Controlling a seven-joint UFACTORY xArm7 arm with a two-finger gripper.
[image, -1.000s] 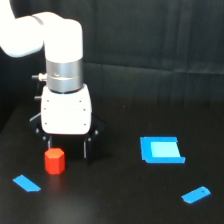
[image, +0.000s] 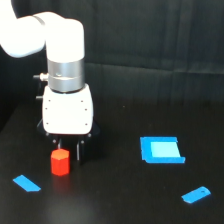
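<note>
A red hexagonal block (image: 60, 162) stands on the black table at the left front. The white arm reaches down from the upper left, and its black gripper (image: 69, 150) is low, at or just behind the red block, with dark fingers that are hard to make out against the table. Whether anything is between them I cannot tell. At the right lies a square outlined in blue tape (image: 149, 148) with a pale center.
A short strip of blue tape (image: 26, 184) lies at the front left and another (image: 196, 194) at the front right. The table between block and square is clear. A dark curtain (image: 150, 50) hangs behind.
The gripper has shifted slightly, and its fingers appear a little closer together. The red block appears a little further right.
</note>
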